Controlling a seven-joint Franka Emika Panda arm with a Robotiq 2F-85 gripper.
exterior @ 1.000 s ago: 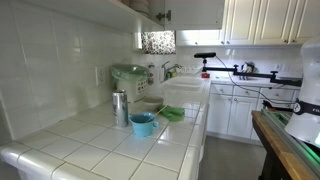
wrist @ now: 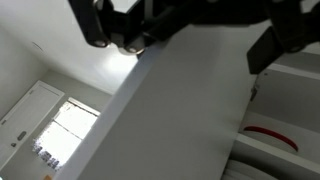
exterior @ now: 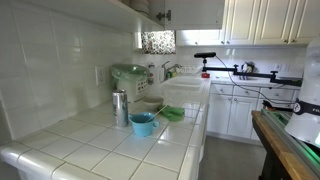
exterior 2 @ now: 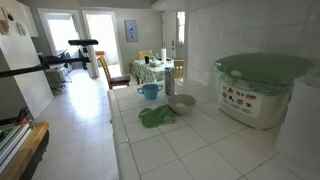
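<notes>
In the wrist view my gripper is open, its dark fingers (wrist: 272, 48) wide apart at the top of the picture. Close in front of it is a pale cabinet door (wrist: 165, 110), whose edge slants past the left finger; whether they touch, I cannot tell. Inside the cabinet, to the right, a red-rimmed dish (wrist: 270, 137) sits by a shelf. From exterior view 1, the cabinet door (exterior: 198, 14) stands swung out from the upper cabinet. Neither exterior view shows my gripper.
On the white tiled counter (exterior: 110, 158) stand a blue cup (exterior: 143, 125), a metal canister (exterior: 120, 108) and a bowl (exterior 2: 181, 103). A green cloth (exterior 2: 157, 116) lies near the bowl. A lidded green-and-white container (exterior 2: 252, 95) is by the wall. Bare tiles lie toward the counter's near end.
</notes>
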